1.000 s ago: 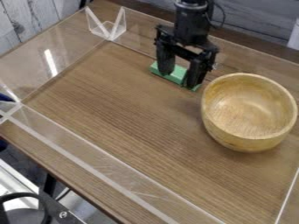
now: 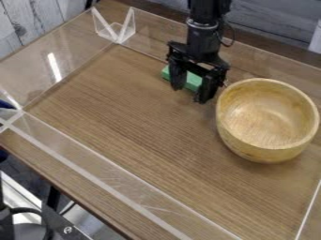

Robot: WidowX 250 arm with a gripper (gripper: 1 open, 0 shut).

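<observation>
The black robot gripper (image 2: 197, 73) hangs from the top centre of the camera view, low over a green object (image 2: 177, 73) on the wooden table (image 2: 100, 112). Its open fingers reach down around the object, which is partly hidden behind them; whether they touch it is unclear.
A large tan wooden bowl (image 2: 266, 122) sits to the right, close to the gripper. Clear plastic panels mark the upper left and left edge of the table. Dark hardware shows at the bottom left corner. The middle and lower table are clear.
The gripper has moved slightly down and toward the camera over the green object, hiding more of it. The bowl has not moved.
</observation>
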